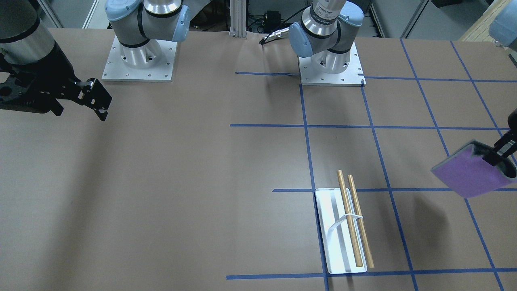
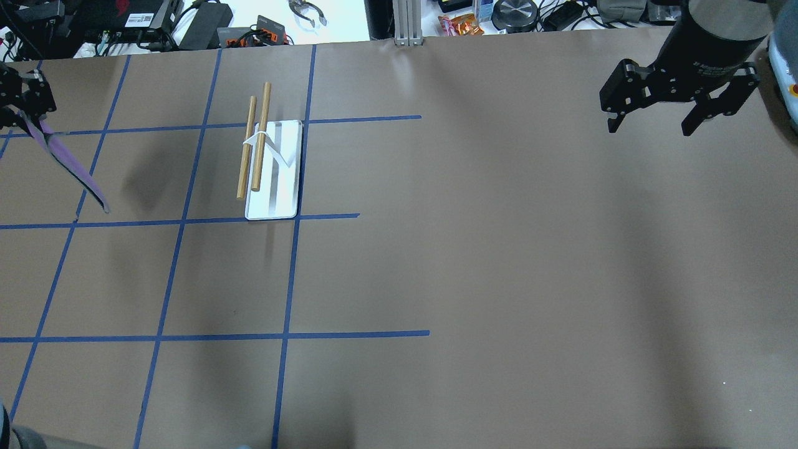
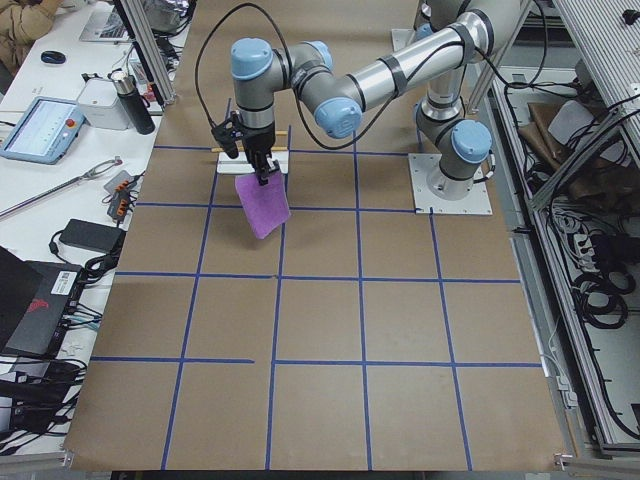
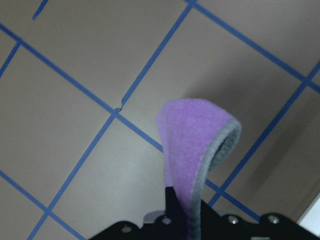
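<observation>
A purple cloth with grey edging [image 1: 472, 172] hangs from my gripper [image 1: 499, 150] at the right of the front view, raised above the taped floor. In the left view it dangles [image 3: 262, 205] below the gripper. From the top it shows edge-on [image 2: 67, 157] at the far left. The wrist view shows its upper end [image 4: 192, 140] folded between the fingers, which are shut on it.
A white tray [image 1: 334, 252] with two wooden sticks [image 1: 352, 237] lies left of the cloth's position. Other robot arms stand at the table's edges, one black gripper [image 2: 673, 90] at the top view's upper right. The middle of the table is clear.
</observation>
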